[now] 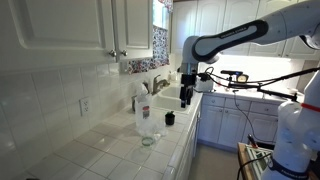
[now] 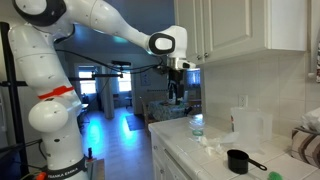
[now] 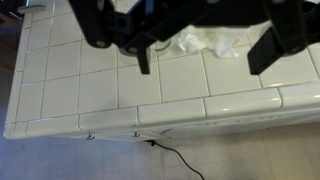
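Note:
My gripper (image 1: 186, 101) hangs above the counter's front edge, pointing down. Its fingers stand apart in the wrist view, with nothing between them. A crumpled white paper or plastic piece (image 3: 212, 40) lies on the tiled counter beyond the fingers (image 3: 265, 57), and part of a clear glass (image 3: 165, 48) shows beside it. The same glass (image 2: 196, 122) and white piece (image 2: 214, 143) sit along the counter in exterior view 2. A small black pot (image 2: 240, 161) stands nearby, its handle sticking out to one side.
A translucent jug (image 1: 141, 100) stands by the wall. Beyond the pot is a white sink (image 1: 172, 96). Upper cabinets (image 2: 240, 28) overhang the counter's back. Bare tiles (image 1: 100, 153) leave free room at the near end. A black cable (image 3: 180, 157) lies on the floor.

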